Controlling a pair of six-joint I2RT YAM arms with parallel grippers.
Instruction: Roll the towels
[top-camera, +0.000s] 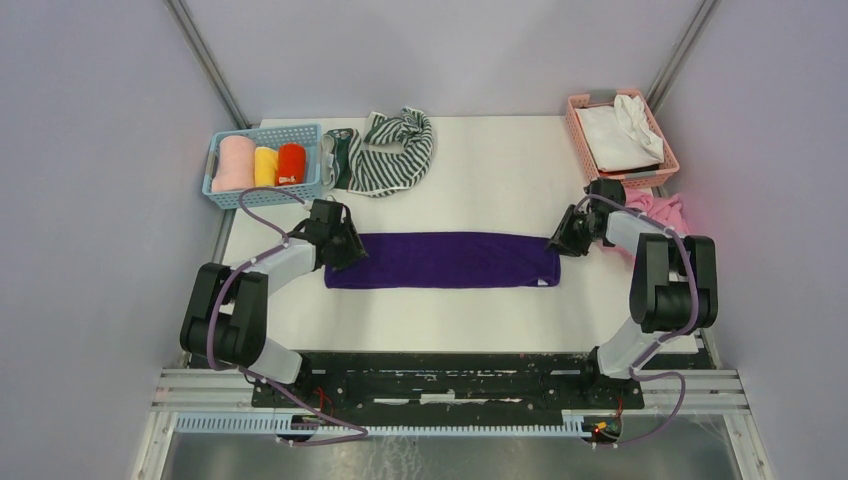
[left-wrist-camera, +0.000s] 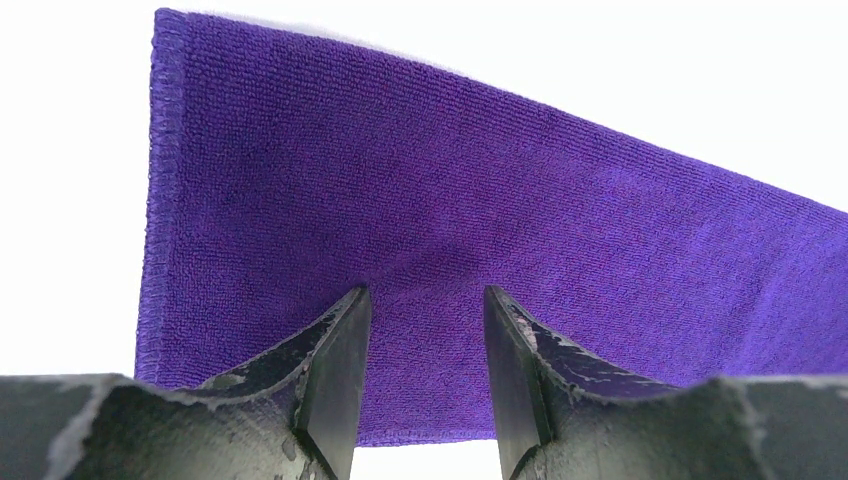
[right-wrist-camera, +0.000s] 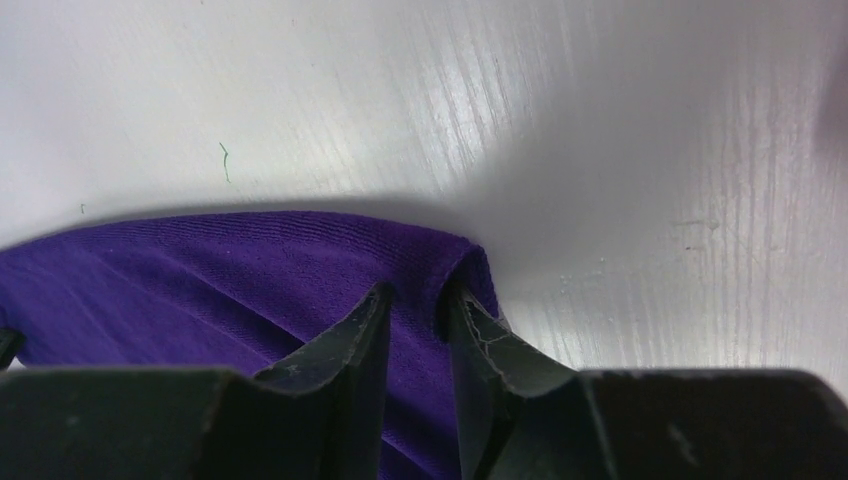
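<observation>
A purple towel (top-camera: 450, 260) lies as a long flat strip across the table. My left gripper is over its left end, fingers apart, with towel visible between them. My right gripper is at the upper corner of the right end, where the edge is raised and creased; its fingertips are a short way apart around that fold, and I cannot tell whether they pinch it.
A blue basket (top-camera: 215, 185) holds rolled towels at the back left, beside a striped cloth (top-camera: 390, 175). A pink basket (top-camera: 668, 150) with white cloth and a pink cloth (top-camera: 665, 210) are at the right. The front table is clear.
</observation>
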